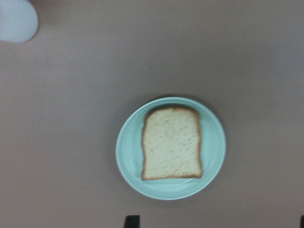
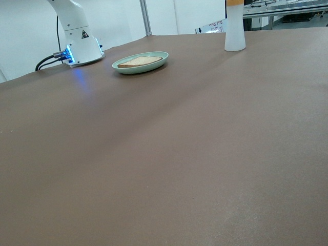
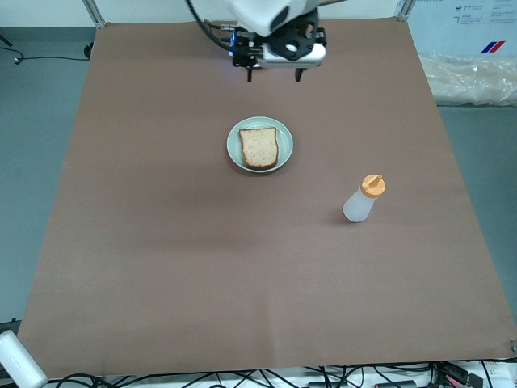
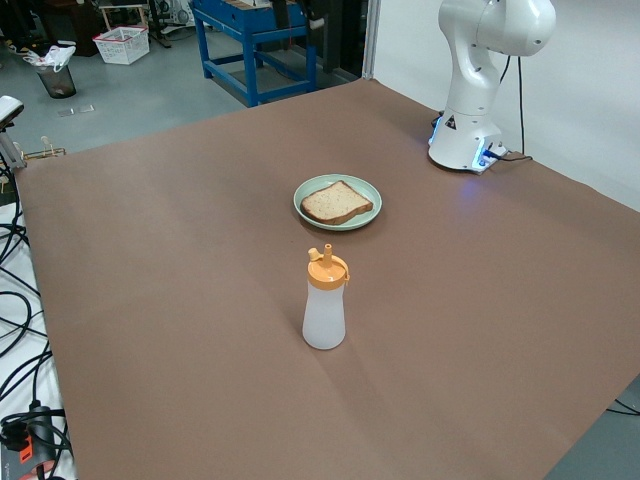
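A slice of bread (image 3: 258, 148) lies flat on a pale green plate (image 3: 234, 145) near the middle of the brown table. A squeeze bottle with an orange cap (image 3: 363, 199) stands apart from it, to the lower right in the camera left view. My gripper (image 3: 274, 75) hangs high over the back of the table, its two fingers wide apart with nothing seen between them. In the wrist view the plate (image 1: 123, 147) with the bread (image 1: 172, 142) is below, and the fingertips show at the bottom edge.
The brown table (image 3: 161, 242) is otherwise largely clear. The arm's white base (image 4: 462, 140) stands at the table's edge by a white wall. Cables and hardware run along another edge of the table, beyond the brown surface.
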